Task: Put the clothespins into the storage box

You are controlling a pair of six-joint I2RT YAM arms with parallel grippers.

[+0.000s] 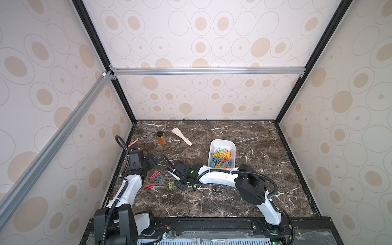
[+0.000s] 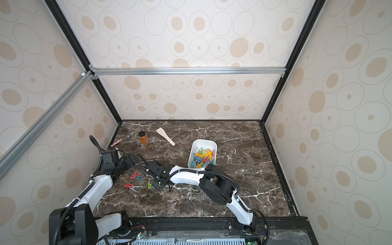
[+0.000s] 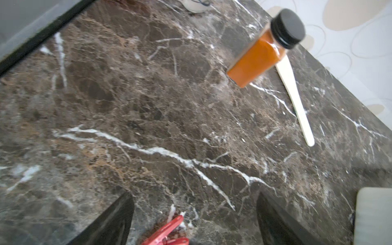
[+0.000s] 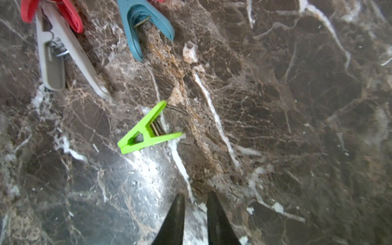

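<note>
The white storage box point(image 1: 223, 143) holds many colored clothespins. On the table lie a green clothespin point(image 4: 143, 132), a blue clothespin point(image 4: 140, 20), a red clothespin and a grey clothespin point(image 4: 61, 45). A red clothespin point(image 3: 165, 234) shows at the bottom of the left wrist view, below and between the spread fingers of my left gripper, which is open and empty. My right gripper is partly open with nothing between its fingertips; the green clothespin lies up and left of them in that view, not touching.
An orange jar with a black lid point(image 1: 160, 138) and a pale wooden spatula point(image 1: 181, 136) are toward the back. A pink item point(image 1: 132, 143) lies at the far left. The right forearm passes close in front of the box; the table's right side is clear.
</note>
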